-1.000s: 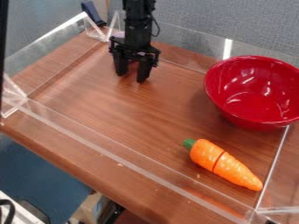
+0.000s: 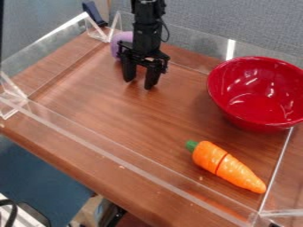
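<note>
My black gripper (image 2: 140, 78) hangs at the upper middle of the wooden table, its fingers pointing down and spread apart, with nothing visible between them. Just behind it, partly hidden by the arm, is a purple object (image 2: 120, 41). A toy carrot (image 2: 231, 167), orange with a green tip, lies at the lower right. A large red bowl (image 2: 254, 93) sits at the right, behind the carrot.
Low clear plastic walls (image 2: 142, 168) border the work area. The middle and left of the table are bare. A grey padded wall stands behind.
My gripper has shifted slightly to the right, and more of the purple object behind it shows. The carrot and bowl have not moved.
</note>
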